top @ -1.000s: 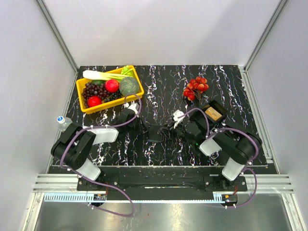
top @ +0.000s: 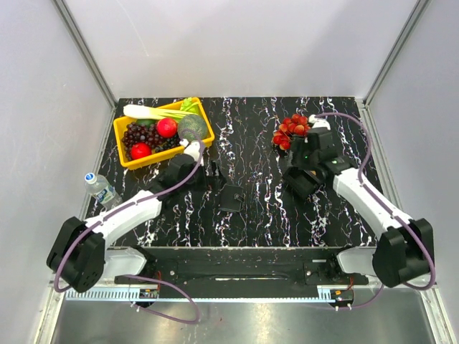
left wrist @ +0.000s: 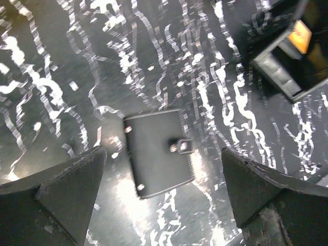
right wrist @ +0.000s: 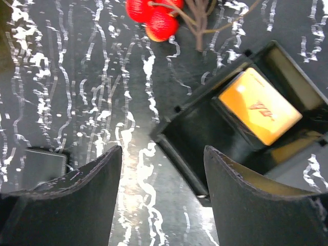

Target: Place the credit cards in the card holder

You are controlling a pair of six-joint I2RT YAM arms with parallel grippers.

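The black card holder lies flat and closed by its snap strap, shown whole in the left wrist view. Orange cards rest inside a black box, toward its far side. My left gripper stands open above the card holder, its fingers wide apart with nothing between them. Over the box hovers my right gripper; its fingers are apart and empty, with the cards ahead of them. From above, the right arm covers most of the box.
Red fruit on stems lies behind the box. A yellow crate of fruit and vegetables stands at back left, with a water bottle at the left edge. The middle back of the table is clear.
My right gripper has left the card holder, rising and swinging right to above the box. My left gripper has risen, staying near the card holder.
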